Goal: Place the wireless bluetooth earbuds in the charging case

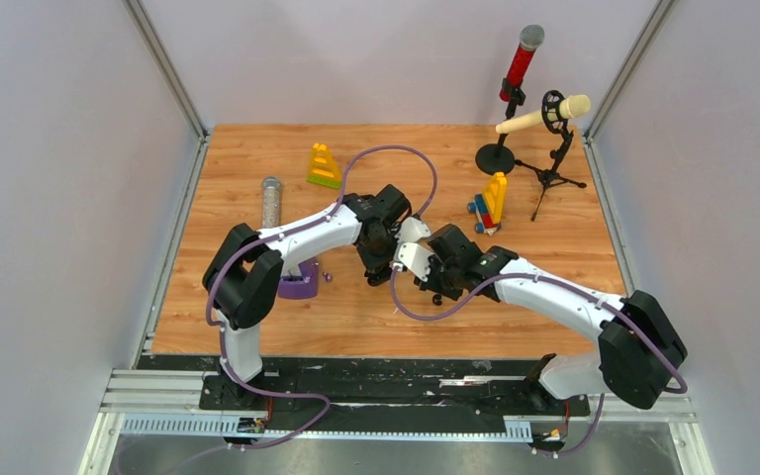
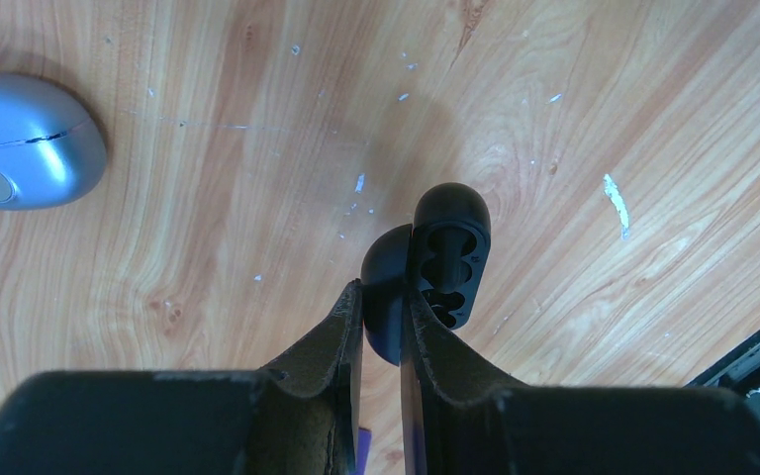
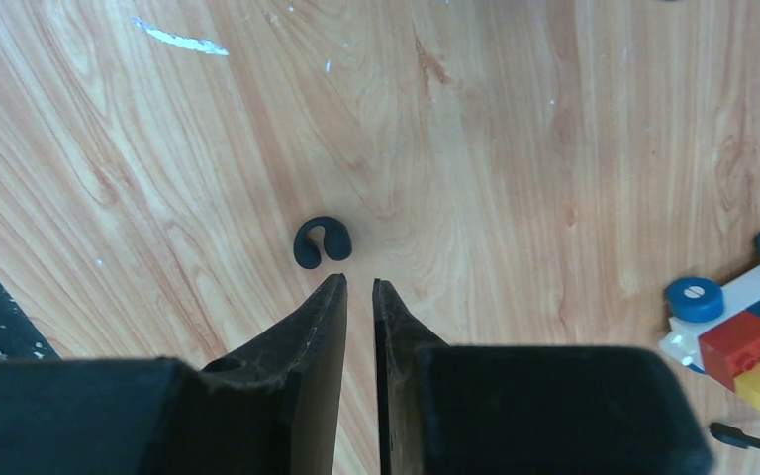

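Note:
The black charging case point(image 2: 452, 252) is held open in my left gripper, above the table, in the left wrist view. My left gripper is shut on its lid half, with one finger on each side. Dark hollows show in the other half, and I make out no earbud in them. One curved black earbud point(image 3: 303, 253) lies loose on the wood, just beyond the tips of my right gripper. That gripper is part open, and its narrow gap is empty. From the top, the same earbud point(image 1: 437, 300) sits beside the right gripper; both grippers' tips are largely hidden by the arms.
A shiny blue rounded object point(image 2: 30, 143) lies left of the case. Toy blocks on wheels point(image 3: 742, 332) stand right of my right gripper. A purple holder point(image 1: 298, 286) is near the left arm, and two stands point(image 1: 496, 158) occupy the back right. The front right wood is clear.

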